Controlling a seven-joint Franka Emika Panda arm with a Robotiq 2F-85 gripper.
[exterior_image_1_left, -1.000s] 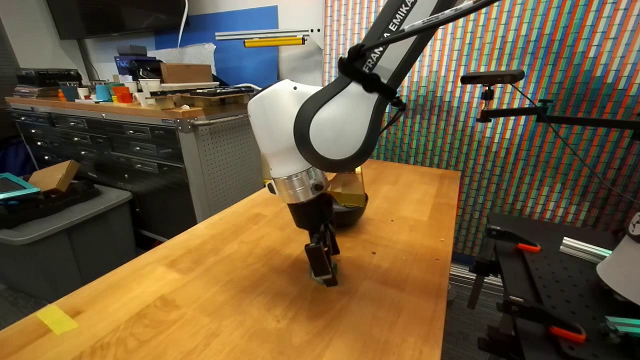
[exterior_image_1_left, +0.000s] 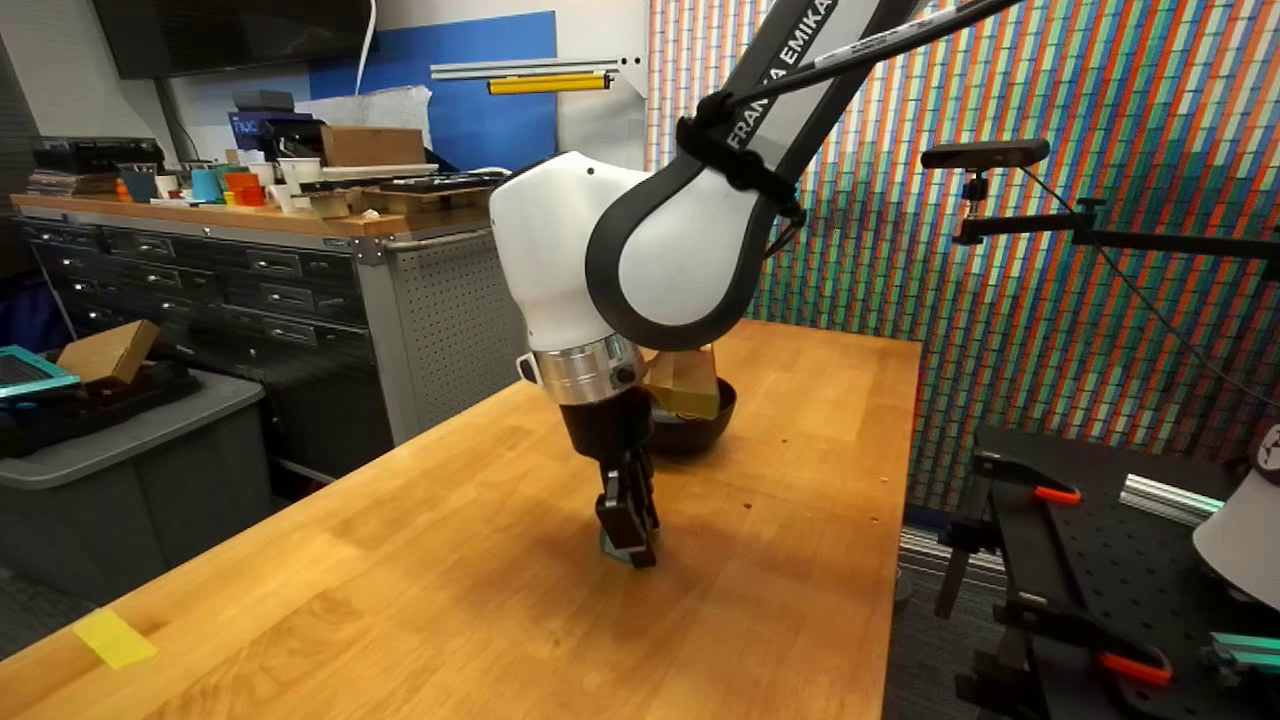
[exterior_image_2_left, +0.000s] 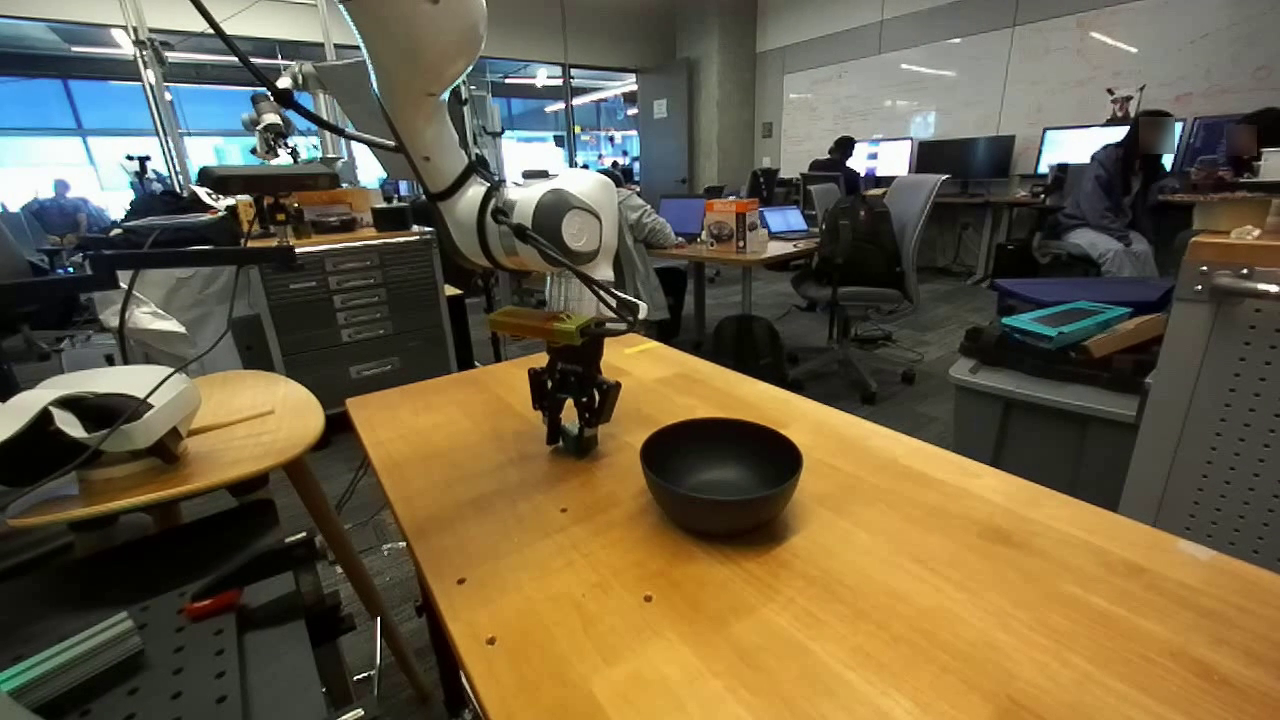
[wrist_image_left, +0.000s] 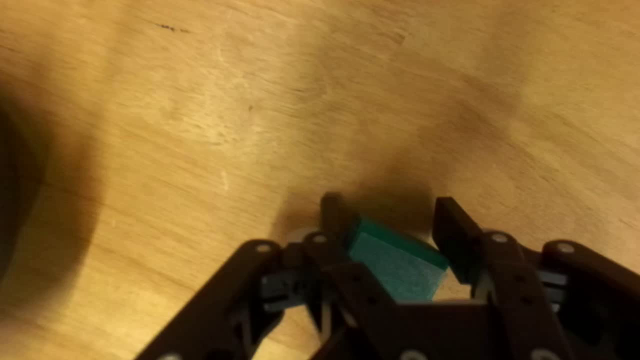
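Note:
A green block (wrist_image_left: 400, 267) with a flat, teal-green face sits between the two fingers of my gripper in the wrist view, slanted relative to them. The fingers are closed on it. From exterior view 1, only a sliver of the green block (exterior_image_1_left: 612, 548) shows behind the fingers. My gripper (exterior_image_2_left: 572, 439) is low over the table in exterior view 2; whether the block touches the wood I cannot tell. A black bowl (exterior_image_2_left: 720, 492) stands upright a short way from the gripper, and its dark side (wrist_image_left: 13, 174) enters the wrist view at the left edge.
The wooden table (exterior_image_1_left: 480, 576) is mostly bare around the gripper. A strip of yellow tape (exterior_image_1_left: 115, 637) lies near its left edge. A black clamp-bearing side table (exterior_image_1_left: 1104, 540) stands beyond the right edge.
In exterior view 1 my gripper has shifted slightly left, the green block with it, and its tilt has altered a little. The bowl has stayed in place.

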